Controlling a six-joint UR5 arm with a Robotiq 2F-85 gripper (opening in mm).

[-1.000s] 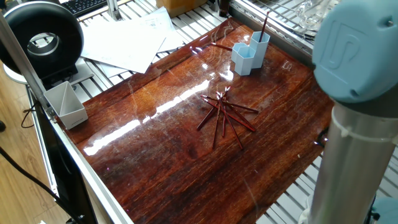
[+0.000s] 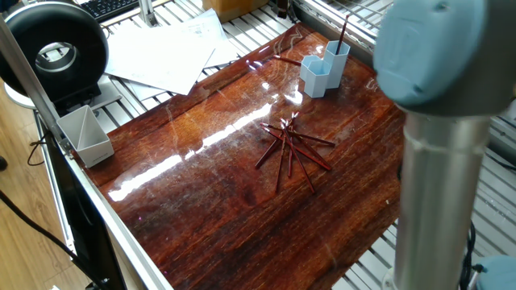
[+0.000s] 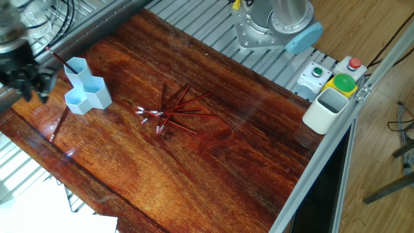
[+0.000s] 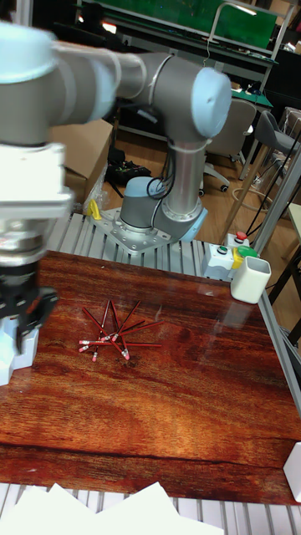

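Observation:
A loose pile of several dark red pencils (image 3: 171, 110) lies crossed on the wooden table, their pale ends bunched together. Left of it in exterior view 2 stands a pale blue holder (image 3: 78, 105) of joined hexagonal cups. One pencil (image 3: 61, 59) leans upright in a cup; another pencil (image 3: 59, 124) lies flat on the table beside the holder. My gripper (image 3: 35, 99) hangs blurred at the left edge of that view, near the holder in the picture. In exterior view 3 the gripper (image 4: 25, 328) partly covers the holder. Blur hides whether the gripper is open or shut, and no pencil shows in it.
A white cup (image 3: 322, 116) stands at the table edge by the emergency button (image 3: 354, 63). Another white container (image 2: 86, 138) sits at a table corner. White papers (image 2: 165, 52) lie beyond one edge. Much of the table around the pile is bare.
In exterior view 1 the arm's blue joint cap and grey link have shifted left and turned, now blurred. The pencils and the holder have not moved.

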